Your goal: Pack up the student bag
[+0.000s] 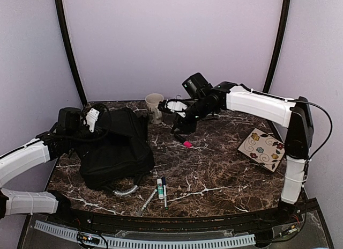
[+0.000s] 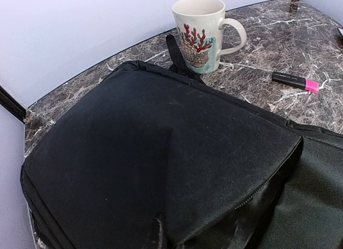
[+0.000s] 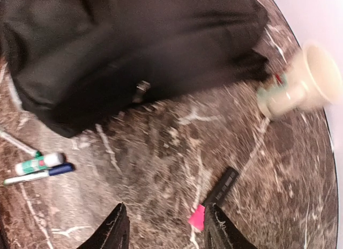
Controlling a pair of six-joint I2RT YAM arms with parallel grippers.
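The black bag [image 1: 115,160] lies at the left of the marble table, its flap raised at the upper edge. My left gripper is shut at the bag's flap edge, its tips mostly hidden in dark fabric. My right gripper is open above the table near a black-and-pink highlighter [image 1: 182,140], nothing seen between its fingers. A glue stick [image 1: 159,188], a dark-capped pen [image 1: 164,192] and a thin light pen [image 1: 146,203] lie at the front centre, right of the bag.
A mug [image 2: 198,37] with a coral print stands behind the bag at the back. A floral square item [image 1: 261,149] lies at the right. The centre-right of the table is clear.
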